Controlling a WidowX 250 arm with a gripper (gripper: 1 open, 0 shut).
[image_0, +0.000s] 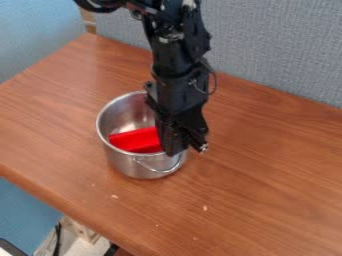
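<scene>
A silver metal pot (123, 163) with a wire handle stands near the left front edge of the wooden table. A red object (134, 139) lies inside it. My black gripper (182, 144) hangs over the right side of the pot, close beside the red object. Its fingertips are dark and partly hidden, so I cannot tell from the view what is between them or whether they are apart.
The wooden table (267, 180) is clear to the right and at the back left. A grey padded wall (274, 50) runs along the back. The table's edge drops away at lower left.
</scene>
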